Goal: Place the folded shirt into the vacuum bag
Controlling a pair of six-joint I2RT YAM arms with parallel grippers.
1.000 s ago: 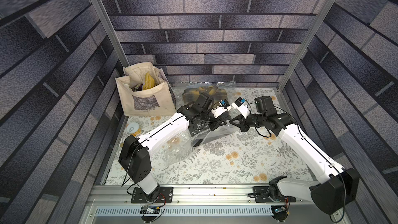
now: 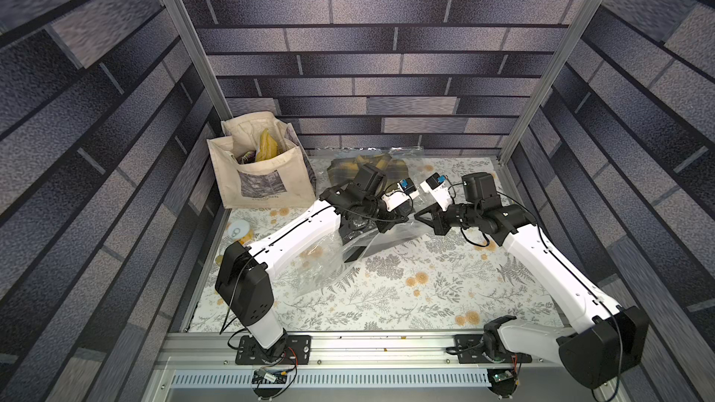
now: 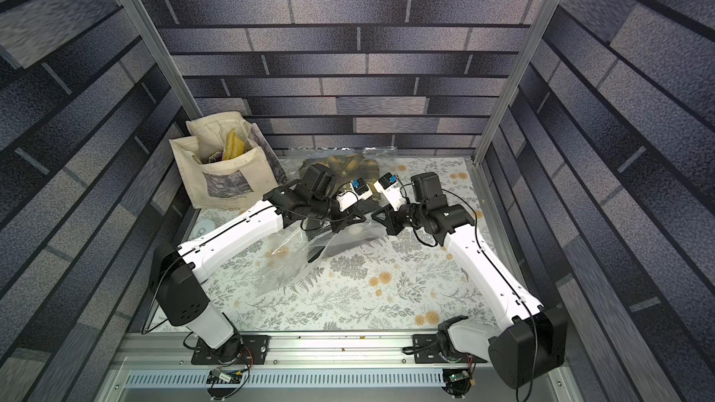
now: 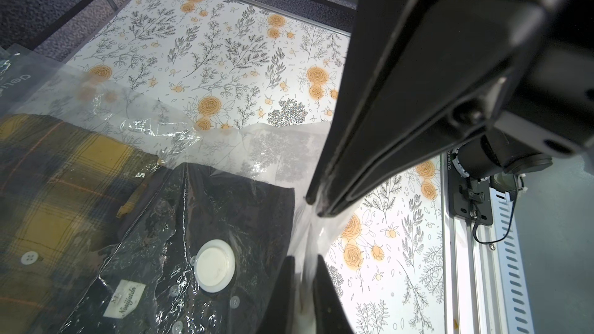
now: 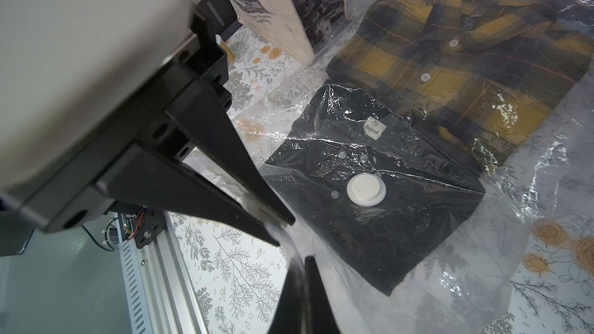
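The folded shirt (image 5: 476, 68), yellow and dark plaid above with a dark part below, lies under the clear film of the vacuum bag (image 5: 470, 284). A white round valve (image 5: 365, 189) sits on the film over the dark part. My left gripper is shut on the bag's edge, film bunched between its fingers. Close beside it, my right gripper is shut, with a thin fold of the same edge running in between its fingertips. The edge is lifted off the table at both grippers. From above, the left arm hides part of the shirt.
At the back left stands a cloth tote bag (image 2: 260, 178) with a yellow item (image 2: 267, 146) in it. A can (image 2: 239, 230) is in front of the tote. The front and right of the table (image 2: 447, 297) are clear.
The right gripper has shifted very slightly to the right, away from the left one. The left arm has barely moved, and the bag and shirt look the same.
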